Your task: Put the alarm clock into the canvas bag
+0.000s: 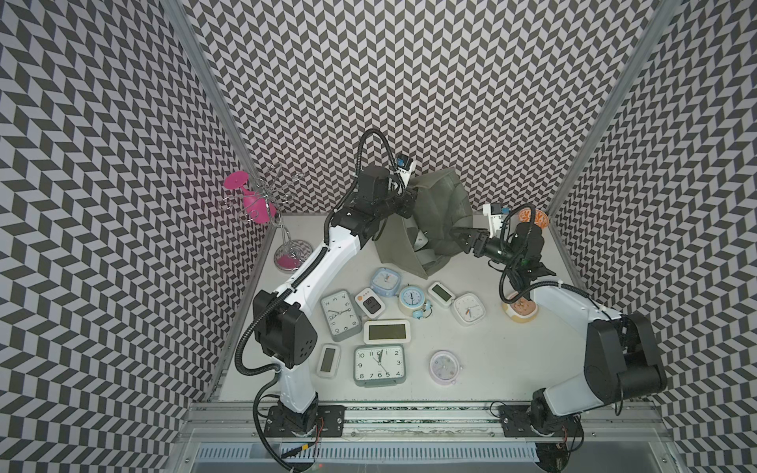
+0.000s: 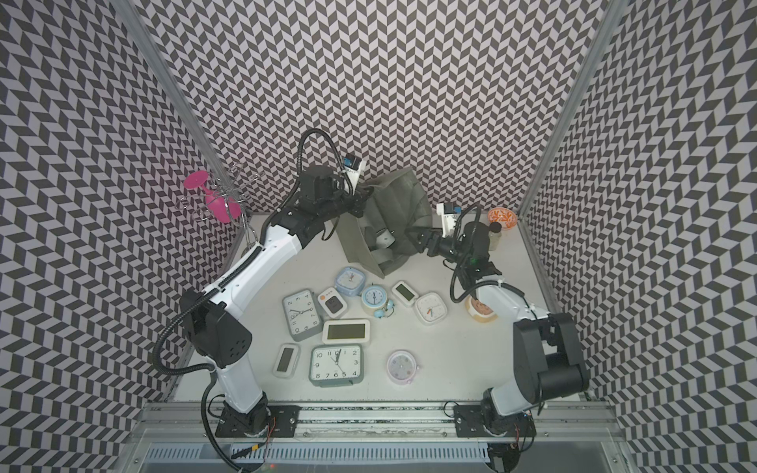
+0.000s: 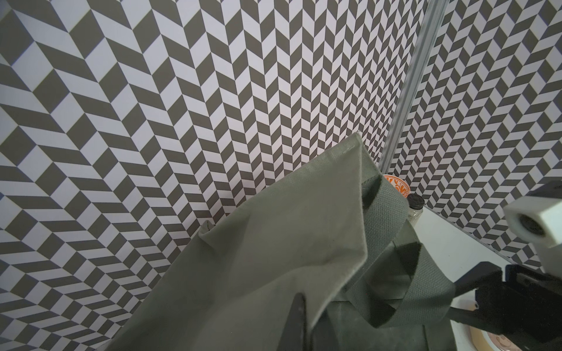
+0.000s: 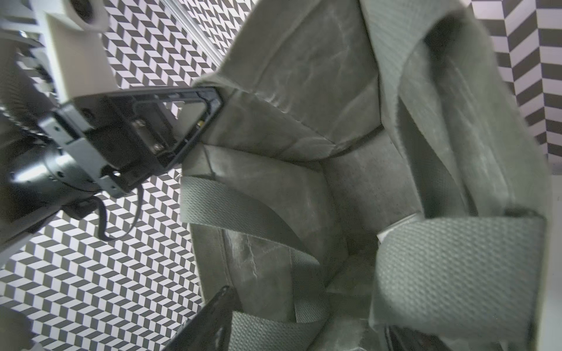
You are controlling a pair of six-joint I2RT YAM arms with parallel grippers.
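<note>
The olive canvas bag (image 1: 433,197) stands at the back of the table, its top opening showing straps and, deep inside, a small pale object partly hidden. My left gripper is shut on the bag's upper edge at its left side. My right gripper (image 1: 461,236) is at the bag's right side, its fingers at a strap; in the right wrist view it reaches over the opening, how far shut is hard to tell. Several clocks, including a large square one (image 1: 379,362) and a blue alarm clock (image 1: 411,298), lie in front of the bag.
A pink-and-chrome stand (image 1: 288,256) is at the back left. An orange patterned item (image 2: 502,216) and a jar are at the back right. Bare table (image 1: 512,354) shows at the front right.
</note>
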